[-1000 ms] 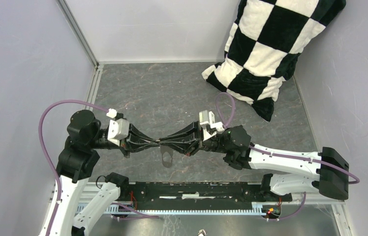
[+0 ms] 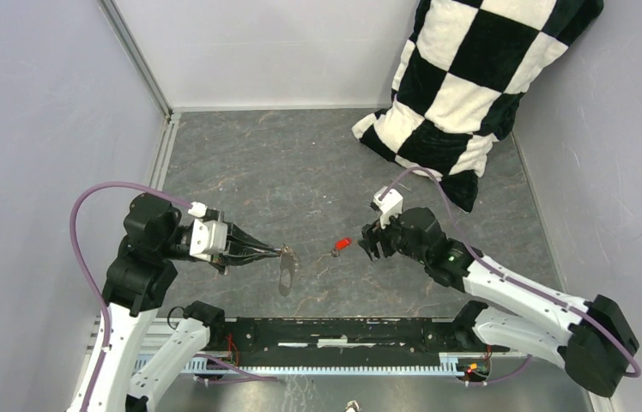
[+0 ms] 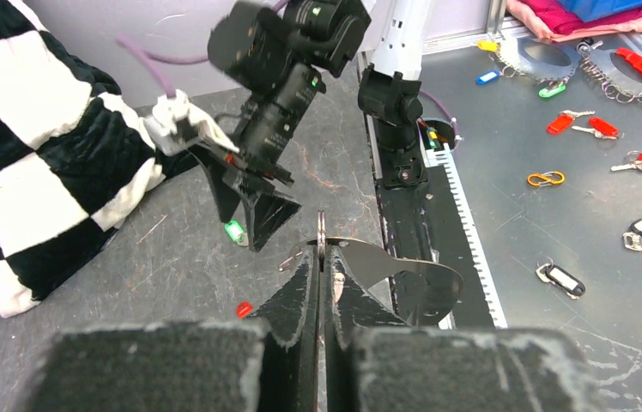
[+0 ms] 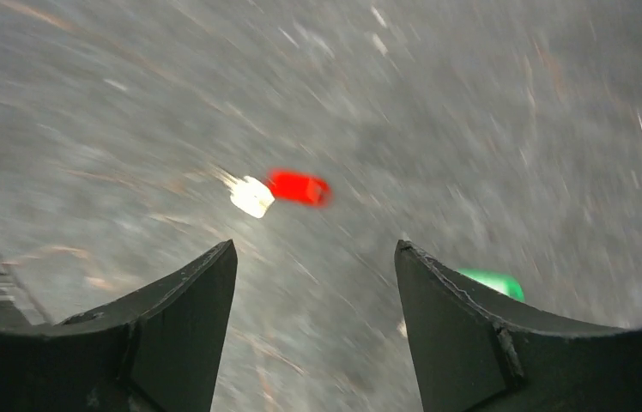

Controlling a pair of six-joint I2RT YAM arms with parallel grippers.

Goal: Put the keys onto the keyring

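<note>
My left gripper is shut on a thin metal keyring (image 3: 321,232). A flat silver metal plate (image 3: 420,279), also visible in the top view (image 2: 287,273), hangs there above the grey table. On the tabletop between the arms lies a red-tagged key (image 2: 341,245); the right wrist view shows its red tag (image 4: 300,187) with the silver key head (image 4: 251,196). My right gripper stands open, tilted down over the table, nothing between its fingers. A green tag (image 4: 496,281) lies beyond one of those fingers, partly hidden by it.
A checkered pillow (image 2: 463,77) leans at the back right of the table. More tagged keys (image 3: 562,279) and an orange carabiner (image 3: 546,178) lie outside the workspace, past the front rail. The back left of the tabletop is clear.
My right gripper has drawn away rightward from the left gripper's fingertips and now points down, uncovering the red-tagged key. The left arm has barely moved; the hanging plate has swung.
</note>
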